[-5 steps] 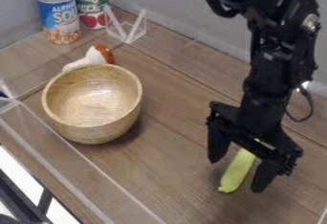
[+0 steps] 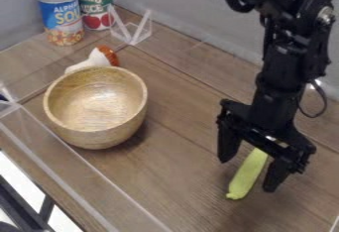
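My black gripper [image 2: 251, 167] hangs low at the right, open, its two fingers spread on either side of a long pale green object [image 2: 243, 182] lying on the wooden table. Whether the fingers touch it I cannot tell. The green object runs diagonally beneath the gripper, its upper part partly covered by it. A large wooden bowl [image 2: 95, 117] stands at the left of the table.
Two cans, a blue one [image 2: 62, 18] and a red one [image 2: 94, 0], stand at the back left. A white item with a red-orange end [image 2: 89, 63] lies behind the bowl. The middle of the table [image 2: 179, 117] is clear.
The gripper has shifted very slightly over the green object. The other things look unmoved.
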